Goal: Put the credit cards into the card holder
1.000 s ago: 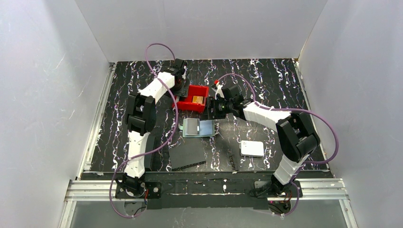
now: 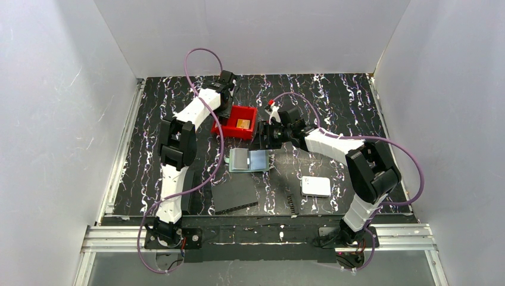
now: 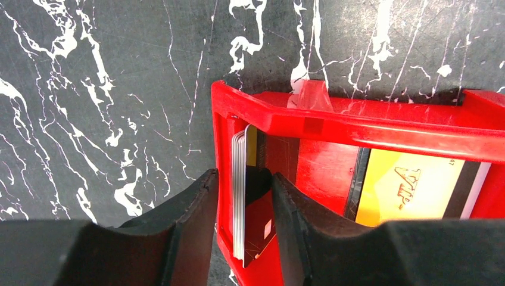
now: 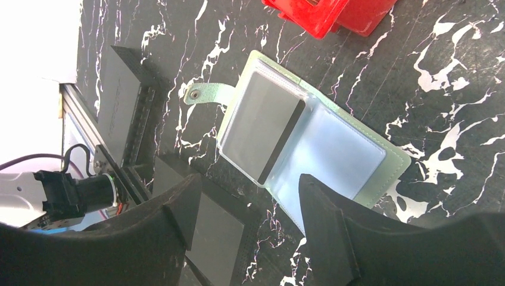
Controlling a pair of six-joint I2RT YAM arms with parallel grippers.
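Observation:
In the left wrist view, a stack of thin cards (image 3: 239, 196) stands on edge along the left end of the red box (image 3: 381, 128). My left gripper is open and lowered over that end. One finger is outside the box wall and the other inside, with the stack between them. A gap shows between the cards and the inner finger. The green card holder (image 2: 249, 169) lies spread flat in front of the box. A grey, black-striped card (image 4: 262, 125) shows in one clear pocket; the other pocket looks empty. My right gripper hovers open over the holder, holding nothing.
A yellow VIP card (image 3: 411, 187) sits further inside the red box. Dark flat cases (image 2: 235, 196) lie near the front edge, and a white box (image 2: 315, 186) stands at the front right. The right side of the table is mostly clear.
The red box has slid slightly to the left. My left gripper has shifted a little over its left end. The right arm and card holder look unmoved.

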